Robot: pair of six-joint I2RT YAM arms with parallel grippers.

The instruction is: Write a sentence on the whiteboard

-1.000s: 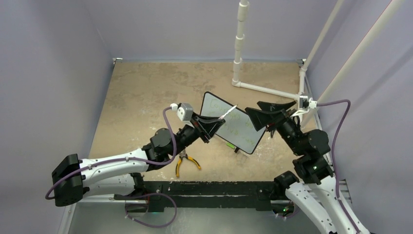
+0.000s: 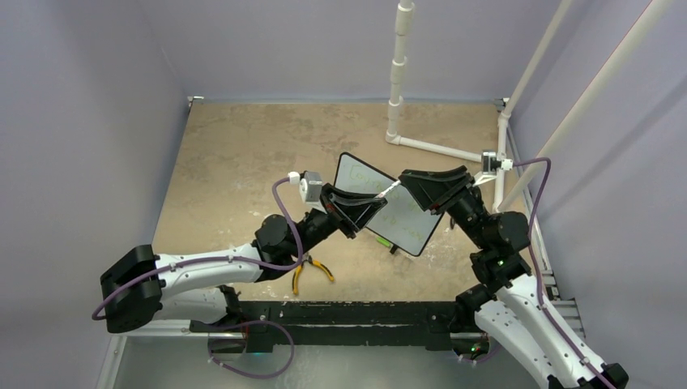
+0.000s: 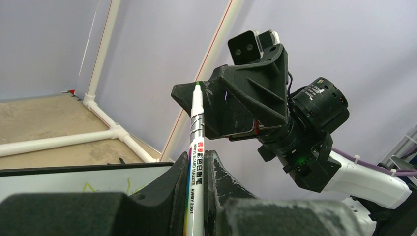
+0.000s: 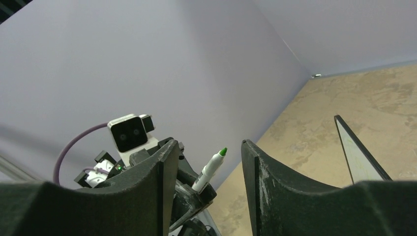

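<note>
A slim white marker (image 3: 197,162) with a green end points up and away from my left gripper (image 2: 384,199), which is shut on its lower part. Facing that end is my right gripper, partly open with a wide gap between its fingers. In the right wrist view the marker's green end shows within this gap, and I see no contact with either finger. The whiteboard (image 2: 411,229) lies tilted on the table below both grippers, with faint yellow-green writing on it. My arms cover part of the board in the top view.
Yellow-handled pliers (image 2: 312,269) rest near the table's front edge. Beside the board's lower edge is a small green item (image 2: 383,241). White pipes (image 2: 437,147) border the back right. The left and back of the tabletop (image 2: 259,146) are bare.
My right gripper has moved left towards the marker, and its fingers have come closer together. The left gripper has shifted slightly right with the marker, whose end is now at the right gripper.
</note>
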